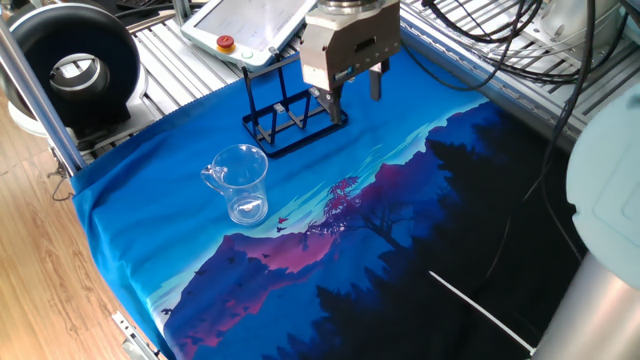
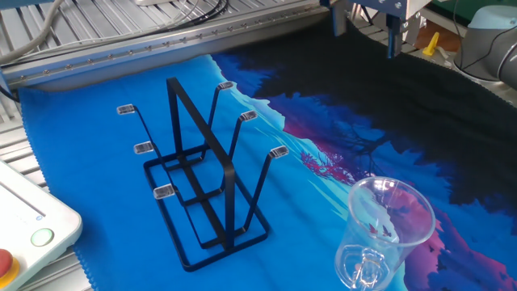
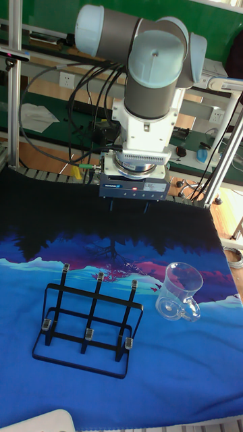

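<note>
A clear cup [image 1: 240, 183] with a side handle stands upright on the blue patterned cloth [image 1: 150, 200]; the transparent cup [image 3: 179, 284] is to the right of the rack in exterior view 3. The black wire rack [image 2: 229, 202] stands on the cloth, its several upturned prongs ending in pale tips, with nothing hung on them. Above the cloth hangs my gripper [image 1: 356, 108], its two dark fingers [image 1: 376, 84] apart and nothing between them. In exterior view 2 the gripper [image 2: 367, 44] is at the top edge, clear of both cup and rack.
A tablet-like pendant with a red button [image 1: 226, 43] lies on the slatted metal frame behind the rack. Black cables [image 1: 500, 50] hang at the far right. A thin white strip [image 1: 480, 311] lies over the dark part of the cloth. Bare cloth surrounds the cup.
</note>
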